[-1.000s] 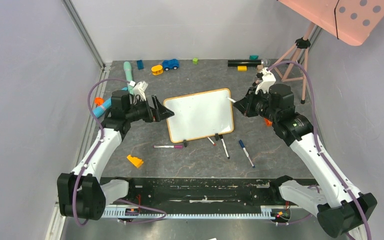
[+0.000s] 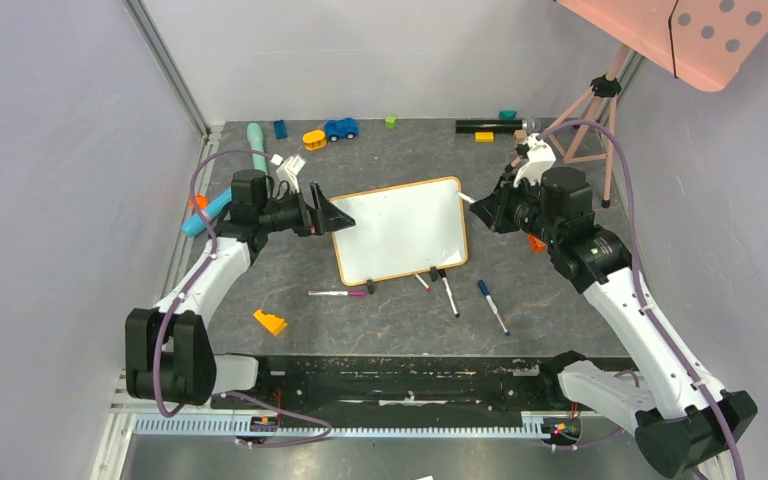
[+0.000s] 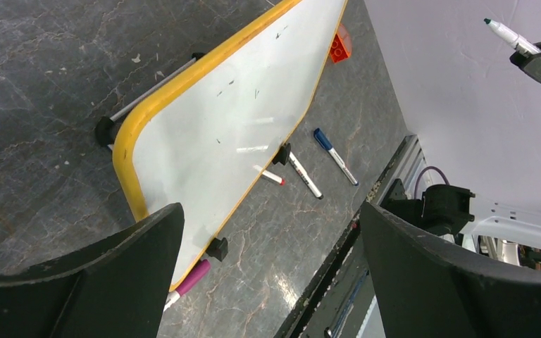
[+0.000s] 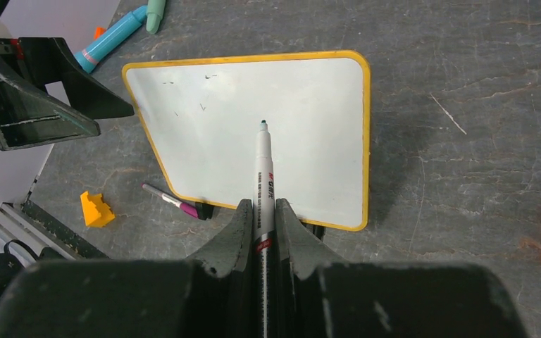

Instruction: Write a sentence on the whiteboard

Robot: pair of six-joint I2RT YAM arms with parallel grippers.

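Note:
The whiteboard [image 2: 403, 230], white with a yellow rim, stands at a tilt in the middle of the table. A few small dark marks show on its surface [image 4: 232, 91] in the right wrist view. My right gripper is shut on a white marker [image 4: 263, 172], whose uncapped green tip points outward; in the top view it hangs off the board's right edge. At the board's left edge my left gripper [image 2: 348, 222] stands open, its fingers [image 3: 120, 267] spread wide with nothing gripped between them. Whether its fingertips touch the board I cannot tell.
In front of the board lie a purple marker [image 2: 337, 293], a black marker [image 2: 449, 294], a red marker [image 2: 423, 282] and a blue marker [image 2: 493, 306]. A yellow block [image 2: 270, 321] sits front left. Several toys, including a blue car [image 2: 341, 128], line the back.
My left gripper has shifted slightly to the right and toward the back, closer over the board's left edge. The right arm has barely moved, with the marker still in its gripper.

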